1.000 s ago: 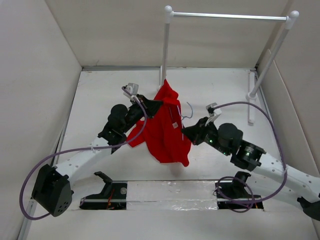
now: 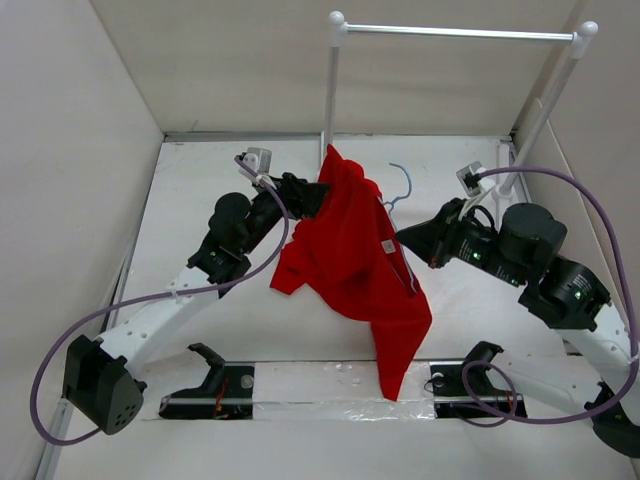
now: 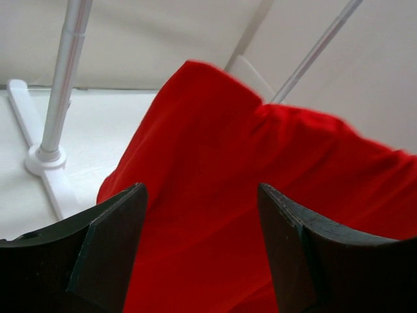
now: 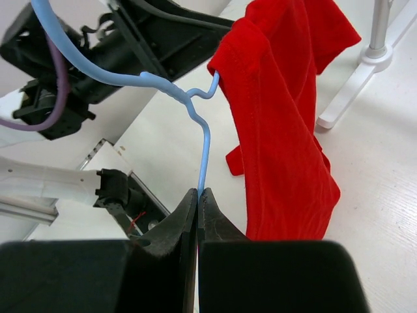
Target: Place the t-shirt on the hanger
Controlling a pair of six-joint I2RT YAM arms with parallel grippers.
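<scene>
The red t-shirt [image 2: 350,260] hangs in a bunch between the grippers, its lower part trailing toward the front. A blue hanger [image 4: 205,156] runs up from my right gripper, which is shut on it, and its upper part reaches under the shirt's folded edge. In the top view the hook [image 2: 400,175] sticks out right of the shirt. My left gripper is open at the shirt's upper part, with red cloth behind and between its fingers.
A white rail rack [image 2: 450,33] stands at the back, its feet [image 4: 352,85] on the white floor. Walls close in the space on both sides. The floor left and right of the shirt is clear.
Compared with a second ago, my right gripper and the hanger have moved right and up. The shirt's lower end has spread toward the front. My left gripper has shifted and now stands open at the cloth.
</scene>
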